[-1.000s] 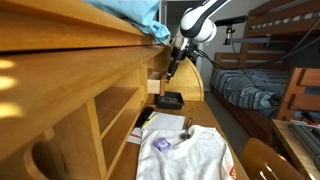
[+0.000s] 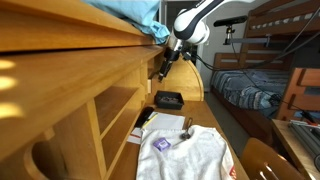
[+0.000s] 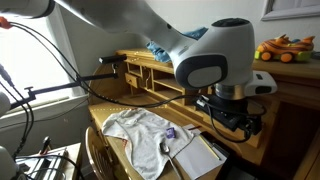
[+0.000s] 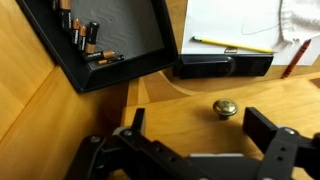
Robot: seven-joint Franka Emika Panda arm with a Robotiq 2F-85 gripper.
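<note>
In the wrist view a small metal knob (image 4: 225,108) stands on a light wooden front (image 4: 175,125). My gripper is open, with its fingertips (image 4: 258,128) well apart on either side of the knob. The knob lies nearer the right finger, and no contact shows. From the first exterior view, the gripper (image 2: 163,75) hangs close to the wooden shelf unit (image 2: 120,95), above the desk's far end. The second exterior view has the gripper (image 3: 240,120) in front of the unit's small compartments.
A black tray (image 4: 125,66) with several batteries lies beside the wooden front. Nearby are a black box-like object (image 4: 225,66), a yellow pencil (image 4: 232,45) and white paper (image 4: 205,20). A white cloth (image 2: 185,155) covers the near desk. A toy truck (image 3: 285,48) sits on top of the unit.
My gripper has shifted slightly left, towards the shelf unit. The pale wooden front that stood out beneath it a second ago shows less now. The desk items have stayed put.
</note>
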